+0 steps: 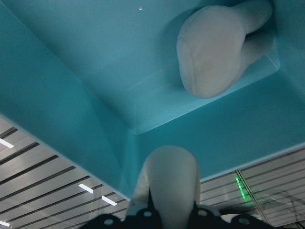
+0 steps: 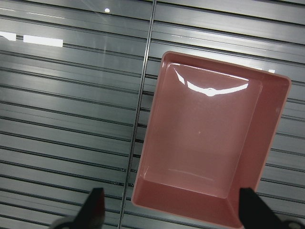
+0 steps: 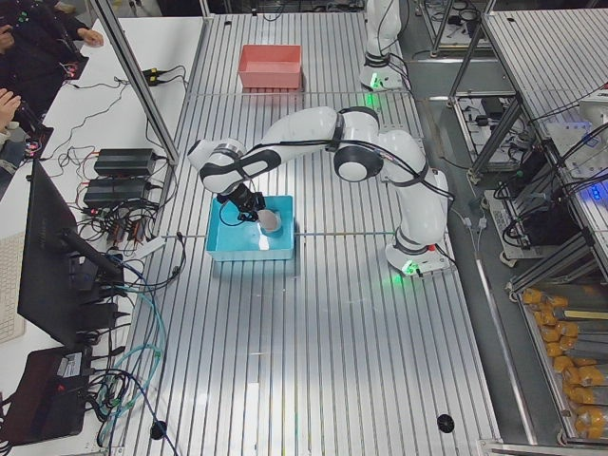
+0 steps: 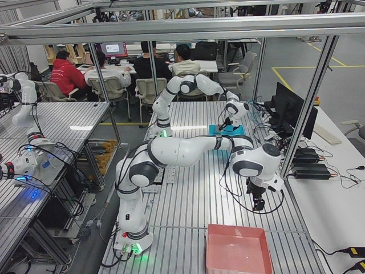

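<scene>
A cyan bin (image 3: 251, 249) holds a pale soft toy (image 1: 212, 52) with two rounded limbs, seen lying in it in the left wrist view. My left gripper is lowered into that bin, shut on a second pale soft object (image 1: 169, 176). My right gripper hangs over the empty pink bin (image 2: 200, 133) with nothing visible between its fingers, which stand wide apart in the right wrist view.
The slatted metal table (image 3: 351, 332) is clear in front of the cyan bin. A monitor (image 3: 47, 256), cables and power boxes line the side table. Frame posts (image 4: 313, 97) stand at the edges.
</scene>
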